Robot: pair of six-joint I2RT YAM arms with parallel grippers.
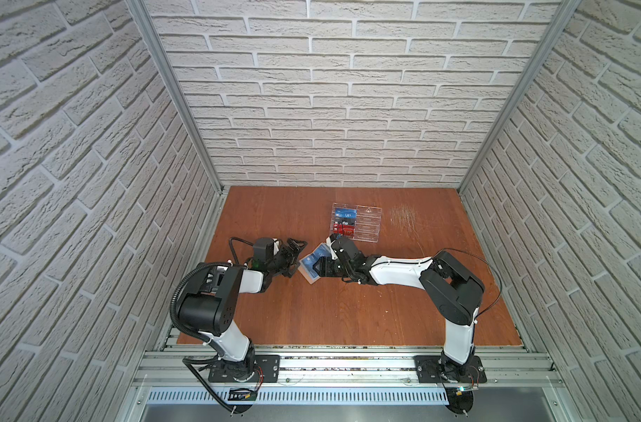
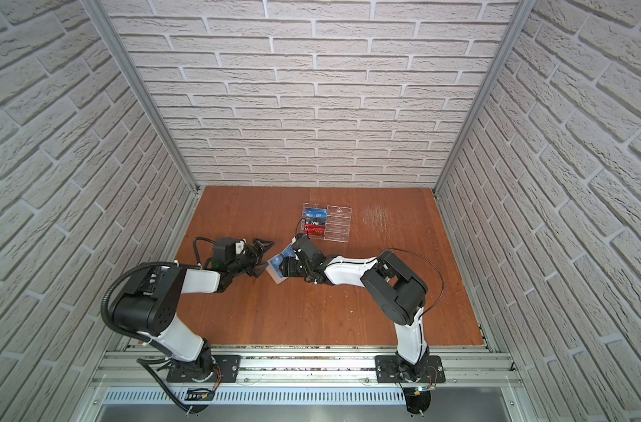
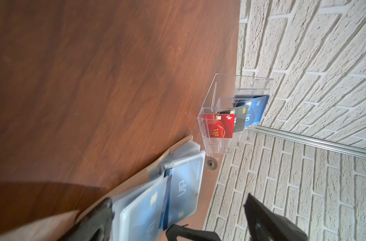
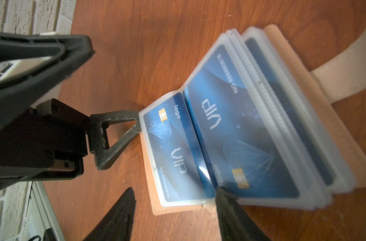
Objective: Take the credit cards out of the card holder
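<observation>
The card holder (image 4: 148, 176) lies spread open on the table, a tan cover with clear sleeves. Its left page shows a blue VIP card (image 4: 172, 148); a second blue card (image 4: 231, 120) shows in the thicker stack of sleeves on the right. My left gripper (image 1: 299, 258) stands open at the holder's left side, and in the right wrist view one of its fingers (image 4: 116, 140) is at the left page's edge, perhaps touching. Above the holder from the right, my right gripper (image 1: 325, 254) has its fingers apart, with no card gripped between them.
Behind the holder stands a clear acrylic rack (image 1: 367, 223). Its left column bears a red card (image 3: 219, 126), a grey card (image 3: 240, 116) and a blue card (image 3: 257, 109); the right column looks empty. Bare table (image 1: 376, 309) lies in front and to the right.
</observation>
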